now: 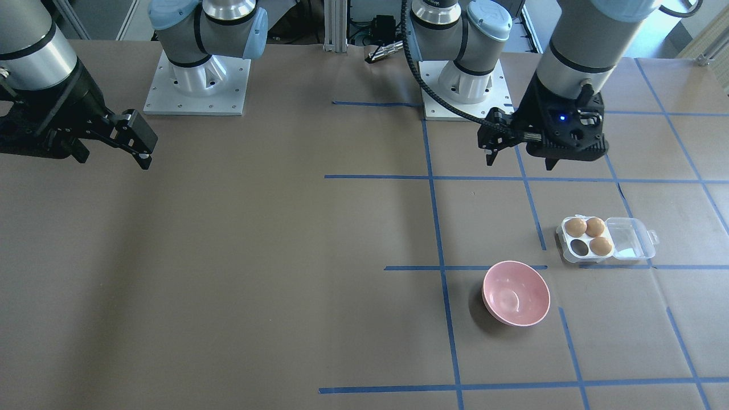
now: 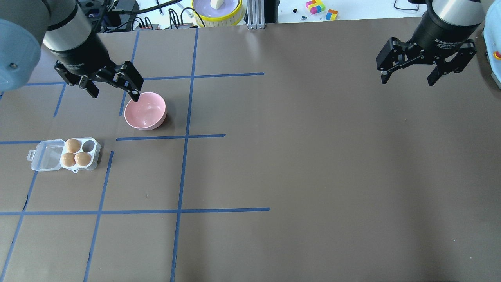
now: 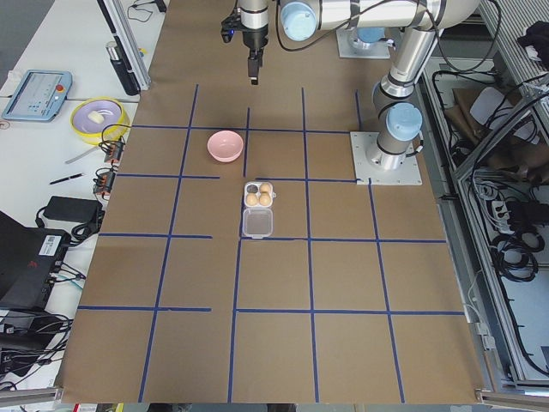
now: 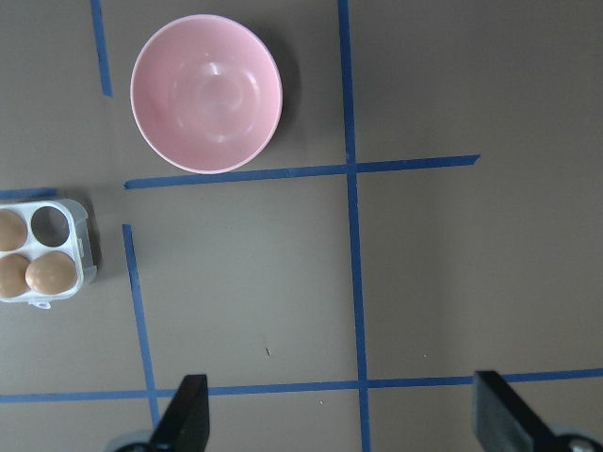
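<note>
A pink bowl [image 1: 516, 292] sits upright on the taped table, seen also top-centre in the wrist view. Beside it, an open clear egg carton [image 1: 585, 239] holds three brown eggs [image 4: 51, 272], with one cup empty. My gripper [image 1: 519, 158] hangs above the table behind both objects in the front view; in the wrist view its two fingertips stand wide apart at the bottom edge, with nothing between them.
A second arm's black gripper [image 2: 407, 75] hangs at the other side of the table. The wide bare table surface [image 2: 328, 164] between that side and the bowl is clear.
</note>
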